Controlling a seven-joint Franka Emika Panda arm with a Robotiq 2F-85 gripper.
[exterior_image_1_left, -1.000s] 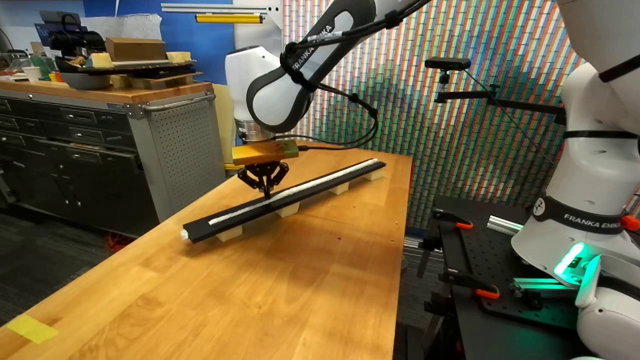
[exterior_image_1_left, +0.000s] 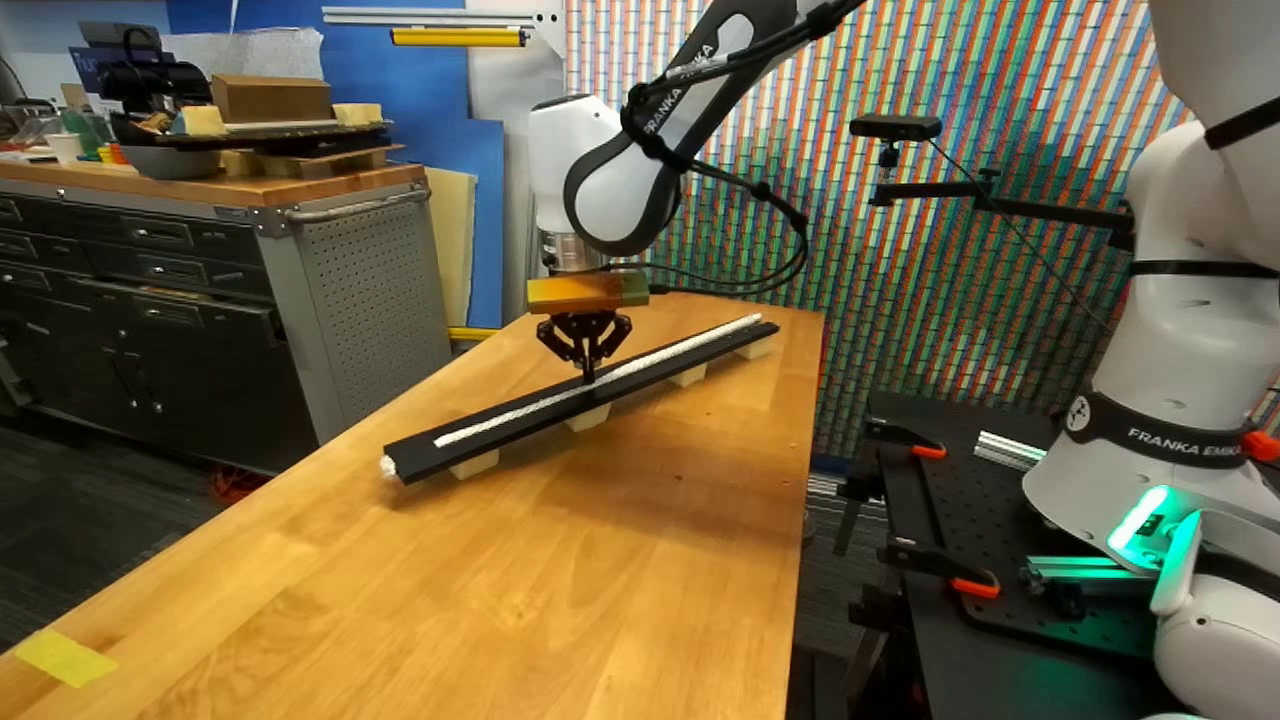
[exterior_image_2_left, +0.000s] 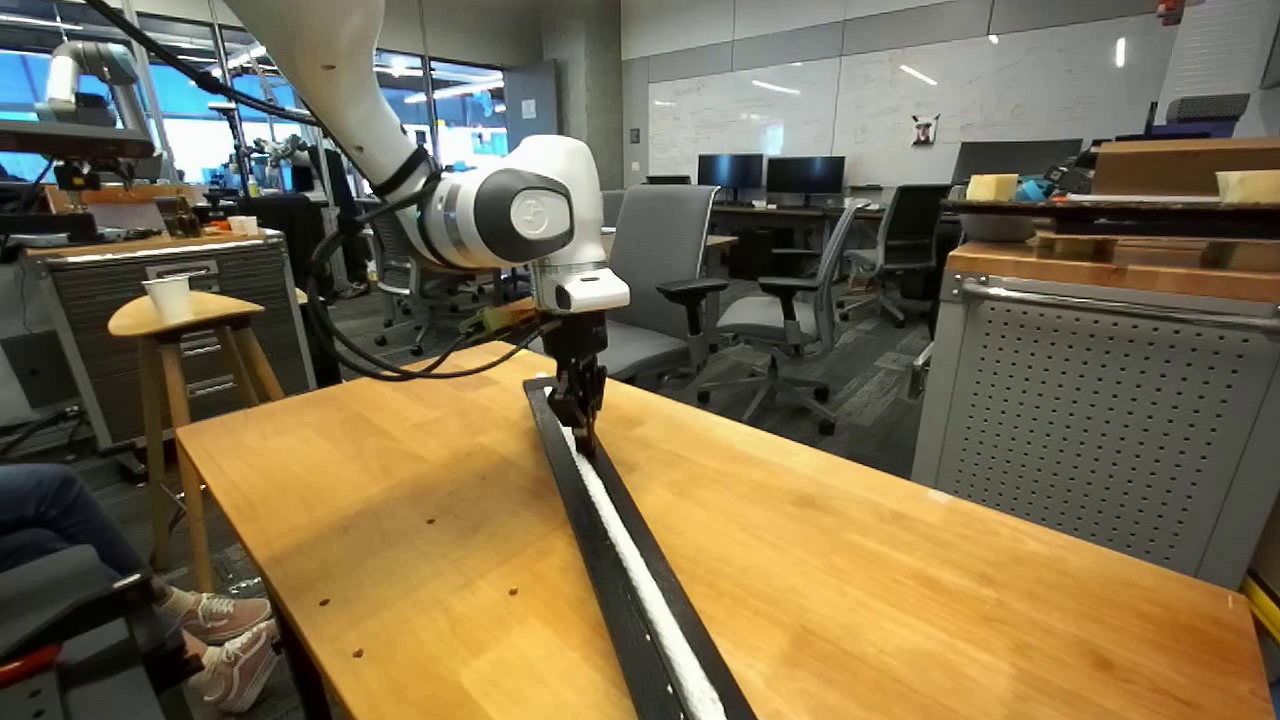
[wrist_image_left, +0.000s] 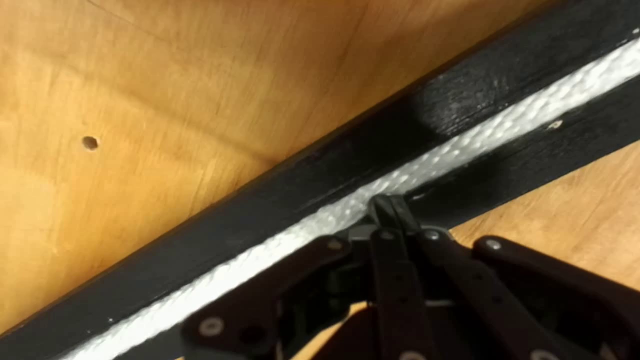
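A long black channel (exterior_image_1_left: 414, 456) lies diagonally across the wooden table, raised on small light blocks (exterior_image_1_left: 589, 418). White braided rope (wrist_image_left: 480, 141) runs along the slot in its middle; in the wrist view it lies in line with the slot. My gripper points down at the channel, its fingertips together and touching or just over the rope's edge. Nothing shows between the fingers. In exterior view 1 the gripper (exterior_image_1_left: 588, 378) is around the middle of the channel's length. Exterior view 2 also shows the rope (exterior_image_2_left: 648, 588) along the channel, with the gripper (exterior_image_2_left: 584, 446) over it.
The wooden table (exterior_image_1_left: 600, 576) is bare in front of the channel. Yellow tape (exterior_image_1_left: 66, 658) marks its near left corner. My own arm's base (exterior_image_1_left: 1152, 312) stands at the right, beside the table. A metal cabinet (exterior_image_1_left: 372, 282) is at the left.
My gripper has moved right and toward the far end along the channel, staying shut. The channel and its blocks have shifted slightly the same way.
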